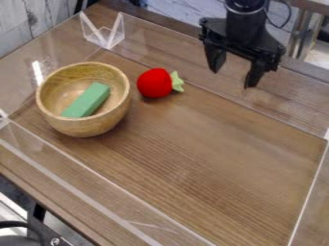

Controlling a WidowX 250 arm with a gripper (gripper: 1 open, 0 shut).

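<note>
A black robot gripper (pixel 241 58) hangs over the table (pixel 218 163) at the upper right, above bare wood. Its fingers are open. A red round object with a pale green leafy tip (pixel 157 83) lies left of centre. A wooden bowl (pixel 56 106) at the left holds a green block (pixel 85 102).
A clear plastic-looking object (pixel 100 29) stands at the back left. The centre and right of the table are clear. Dark cables or parts show at the lower left edge.
</note>
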